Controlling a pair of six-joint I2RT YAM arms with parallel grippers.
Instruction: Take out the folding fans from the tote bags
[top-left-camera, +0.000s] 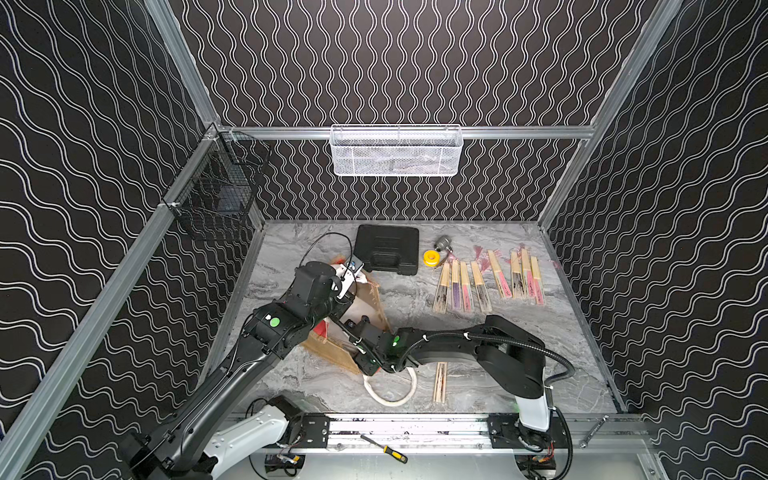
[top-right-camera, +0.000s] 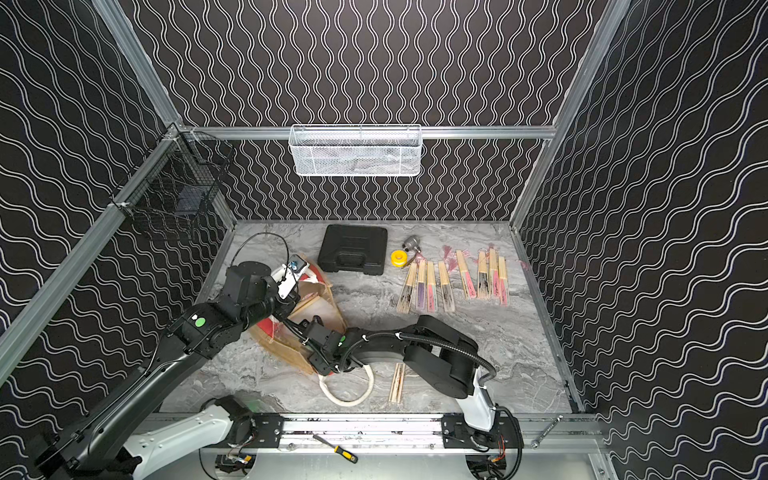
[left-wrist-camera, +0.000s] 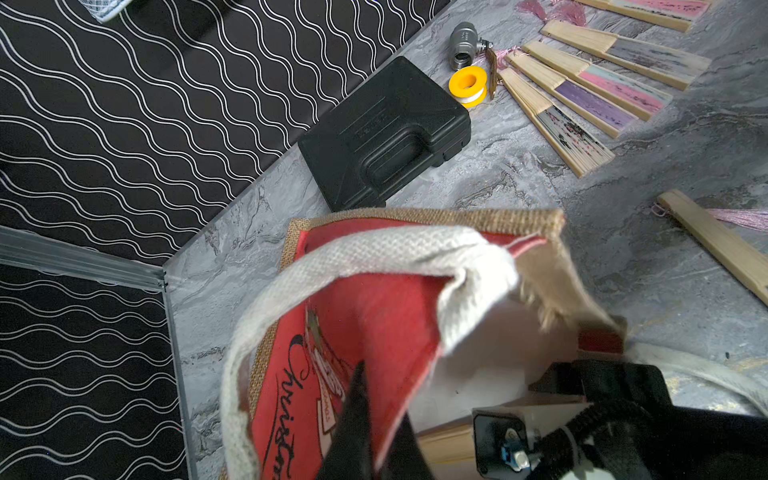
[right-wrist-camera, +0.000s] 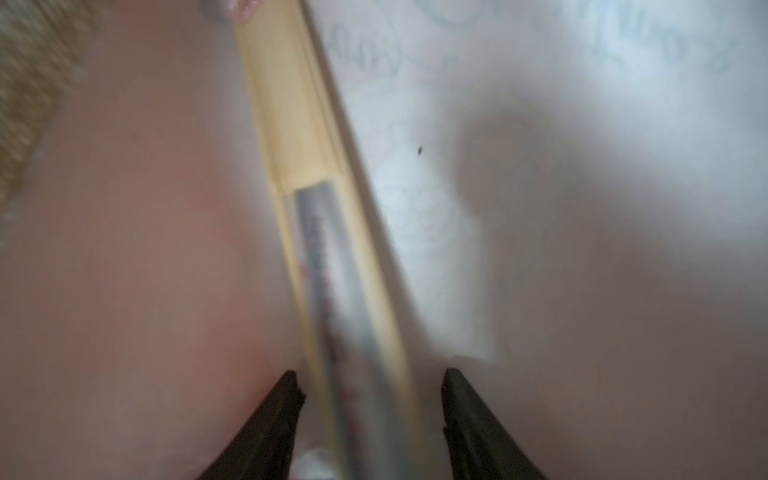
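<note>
The tote bag (left-wrist-camera: 480, 217), brown burlap with a red printed side and white rope handles, lies with its mouth toward me. My left gripper is shut on the red cloth at its rim. Inside, a folding fan (right-wrist-camera: 288, 104) with pale wooden ribs and a grey leaf with red markings rests against the white lining. Reaching into the bag, my right gripper is part open, its fingers standing either side of the fan with a gap. In the top left view, both arms partly hide the bag. Several folding fans (top-left-camera: 466, 286) lie on the table at the right.
A black case (top-left-camera: 387, 248) lies at the back, beside a yellow tape roll (top-left-camera: 432, 258) and a metal fitting (top-left-camera: 443, 242). One more fan (top-left-camera: 440, 382) lies near the front edge. Bare table shows at the right front.
</note>
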